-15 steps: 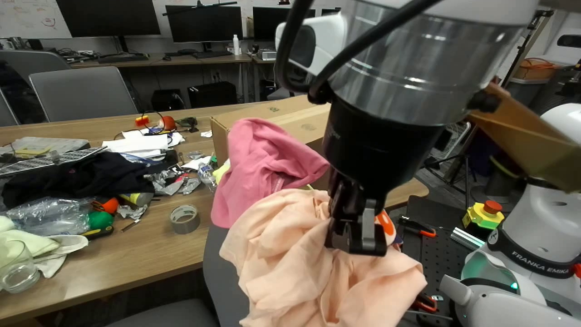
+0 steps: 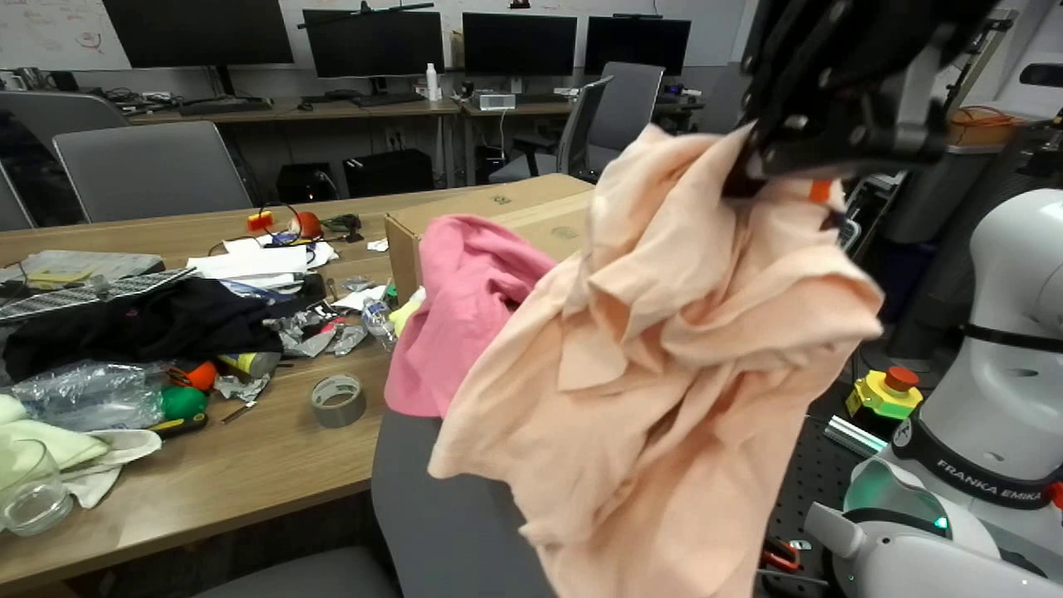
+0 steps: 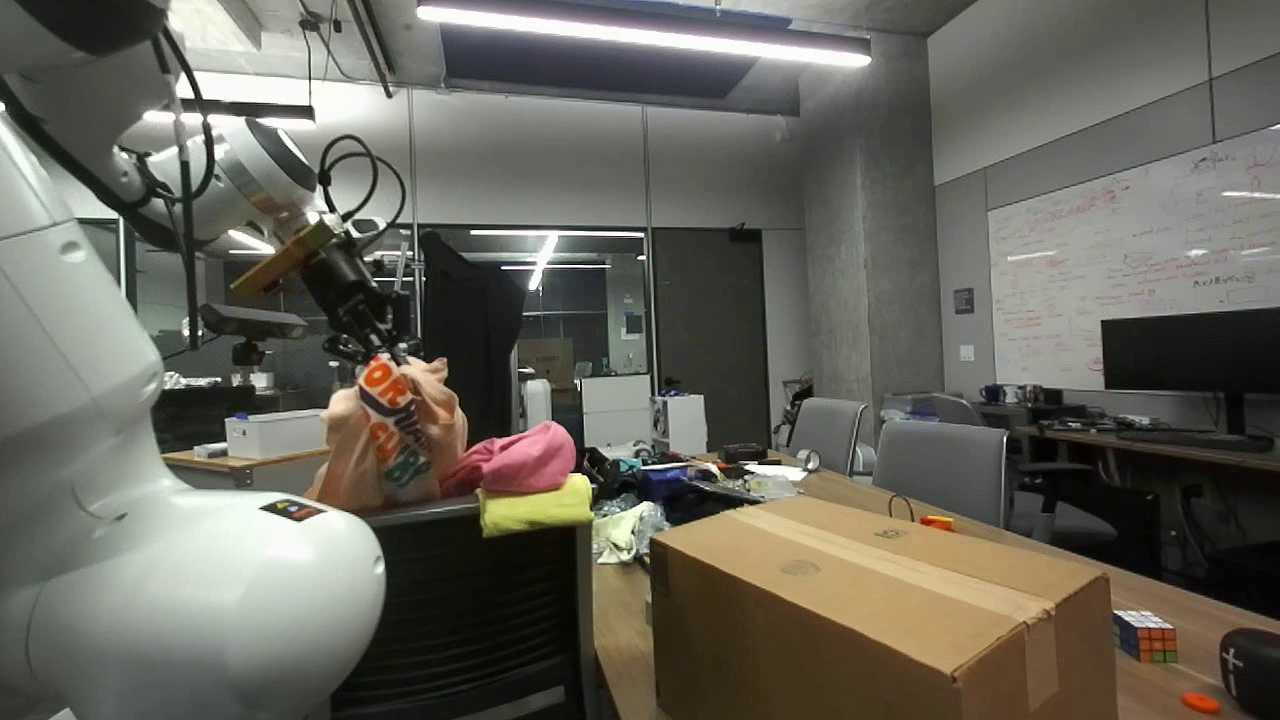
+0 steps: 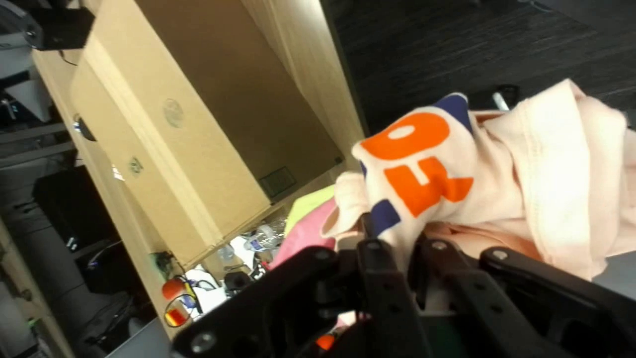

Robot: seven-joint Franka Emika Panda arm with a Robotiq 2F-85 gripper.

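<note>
A peach cloth [image 2: 648, 389] with orange and navy lettering hangs in loose folds from my gripper [image 2: 762, 174]. In the wrist view the fingers are shut on the bunched peach cloth [image 4: 438, 173], and its lettered part bulges up beyond them. From the other side, the gripper [image 3: 381, 350] pinches the top of the peach cloth [image 3: 390, 426] above the back of a dark chair [image 3: 468, 612]. A pink cloth [image 3: 522, 460] lies over the chair back beside it, along with a folded yellow-green cloth [image 3: 537, 506]. Whether the peach cloth's lower end touches the chair is hidden.
A large closed cardboard box [image 3: 864, 588] stands on the table close to the chair. Clutter covers the table's far part, including a dark garment [image 2: 149, 334], a tape roll [image 2: 339, 399] and a drinking glass [image 2: 31, 488]. An emergency-stop button [image 2: 887, 389] sits near the robot base.
The gripper has risen and shifted right in exterior view 1, lifting the peach cloth, which now hangs stretched out. The pink cloth stays draped on the chair.
</note>
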